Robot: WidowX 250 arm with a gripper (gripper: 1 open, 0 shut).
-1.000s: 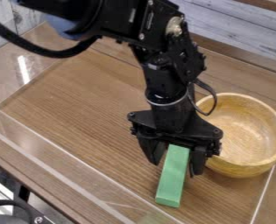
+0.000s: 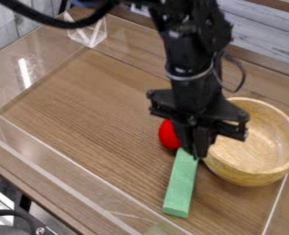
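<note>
My black gripper (image 2: 195, 128) hangs over the front right of the wooden table, between a red round object and a wooden bowl (image 2: 260, 158). The red object (image 2: 170, 134) is partly hidden behind the gripper. A green block (image 2: 180, 188) lies flat below the gripper, its far end near the fingertips. Whether the fingers are open or shut, or touch anything, I cannot tell.
The bare table (image 2: 73, 119) is clear to the left. A clear plastic object (image 2: 88, 29) stands at the back left. A pale slatted surface lies beyond the back edge, and a black cable runs at the bottom left corner.
The gripper has risen and shifted slightly toward the back right, uncovering the red object and more of the green block. The block and bowl look unmoved.
</note>
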